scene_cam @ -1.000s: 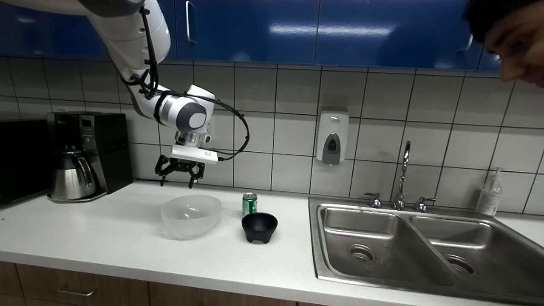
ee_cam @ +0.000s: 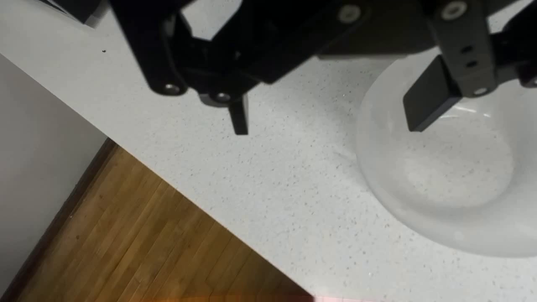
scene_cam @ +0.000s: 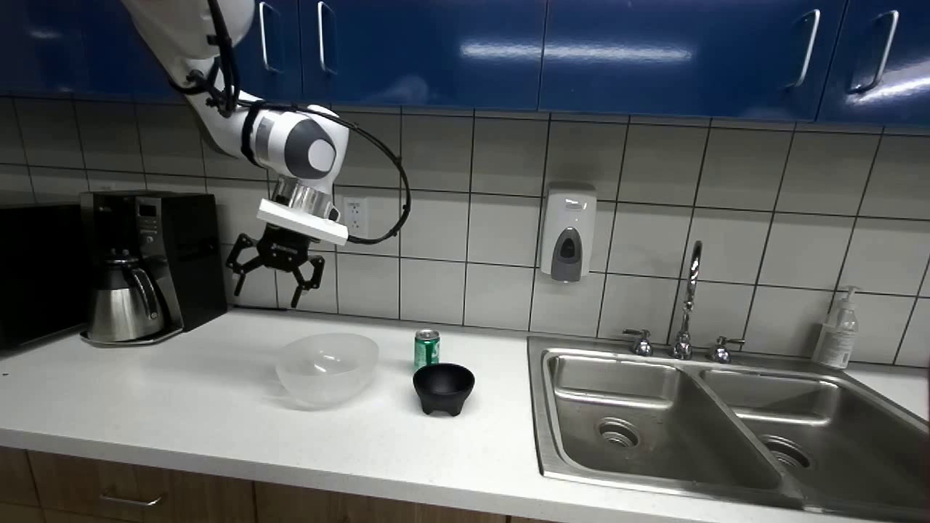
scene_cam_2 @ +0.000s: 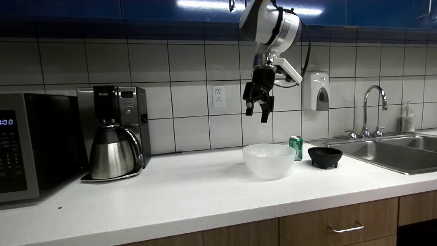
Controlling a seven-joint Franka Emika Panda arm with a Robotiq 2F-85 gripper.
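Observation:
Above the counter my gripper (scene_cam: 266, 293) hangs open, its fingers spread and nothing between them. In exterior view 1 it is up and to the left of a frosted, translucent bowl (scene_cam: 327, 370); in the wrist view one fingertip (ee_cam: 428, 98) overlaps the bowl's image. A green can (scene_cam: 426, 349) stands upright to the right of that bowl. Just in front of the can sits a small black footed bowl (scene_cam: 444, 387), empty as far as its inside shows. Neither the can nor the black bowl appears in the wrist view.
A coffee maker (scene_cam_2: 137, 106) with a steel carafe (scene_cam_2: 111, 153) and a microwave (scene_cam_2: 37, 143) occupy the left. To the right lies a double sink (scene_cam: 632, 427) with a faucet (scene_cam: 689, 305). The counter (scene_cam_2: 196, 184) left of the frosted bowl is clear.
My gripper has risen and shifted left in exterior view 1, tilting slightly, still open. A person's head at the upper right has left the view. The bowls and can look unmoved.

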